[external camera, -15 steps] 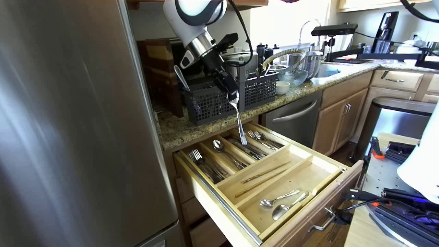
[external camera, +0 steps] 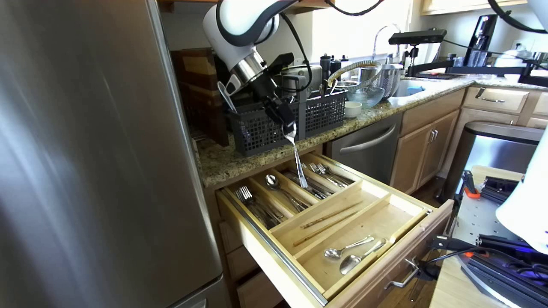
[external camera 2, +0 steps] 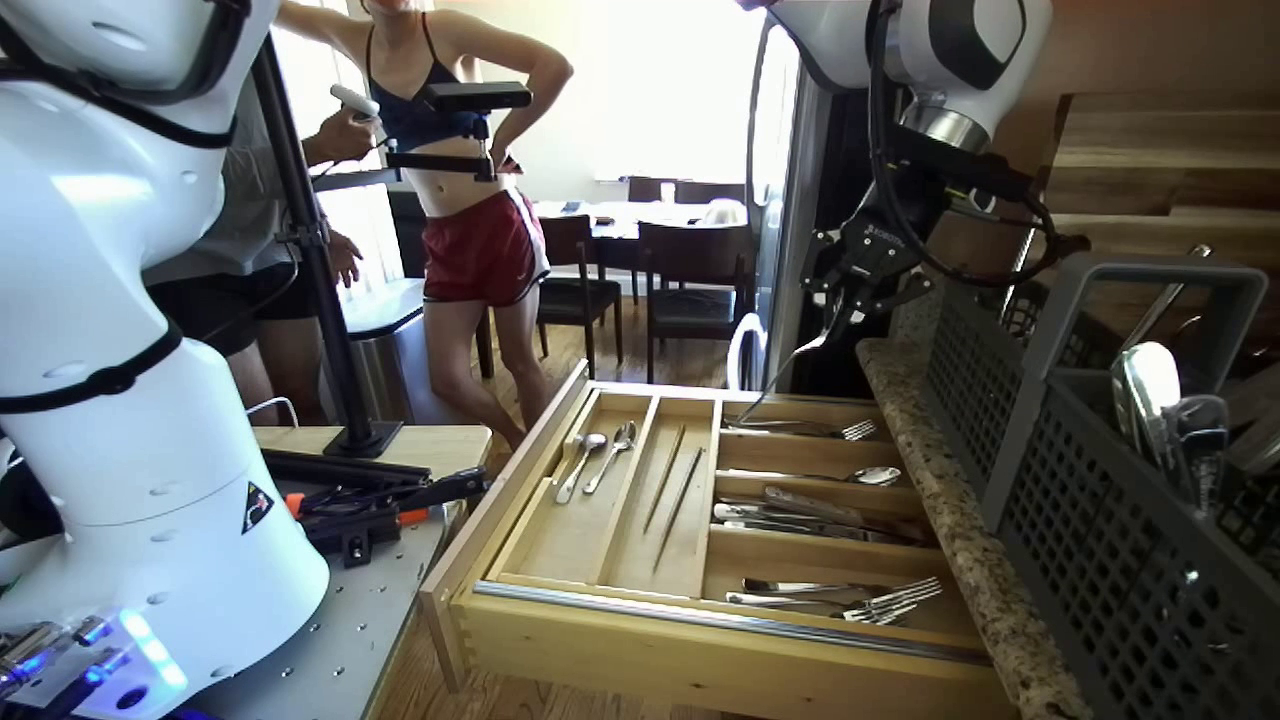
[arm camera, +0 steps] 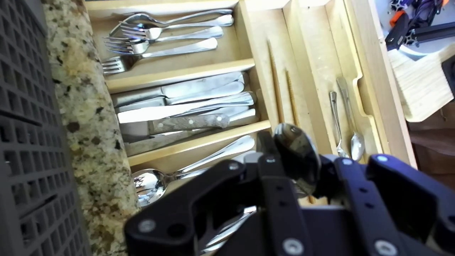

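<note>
A silver spoon point(external camera: 297, 163) hangs with its handle pointing down over the open drawer point(external camera: 257, 264). My gripper point(external camera: 289, 126) is shut on its bowl end. The wrist view has the shiny spoon bowl point(arm camera: 297, 153) between the fingers. In exterior view 1, the handle's low end overlaps the knives point(external camera: 314, 188); exterior view 2 has the thin handle reaching toward the compartment on the fridge side. Whether it touches anything there I cannot tell. Large spoons point(arm camera: 149, 185) and forks point(arm camera: 128, 47) lie in neighbouring compartments.
Two chopsticks point(external camera: 331, 215) share the long middle section; two small spoons point(external camera: 354, 262) lie in the front one. A dark perforated basket point(external camera: 262, 131) stands on the granite counter point(external camera: 226, 167) right behind the gripper. The fridge point(external camera: 102, 154) is close on one side.
My gripper has come slightly lower with the spoon, whose handle end now sits a little further down over the drawer. The drawer's contents look unchanged.
</note>
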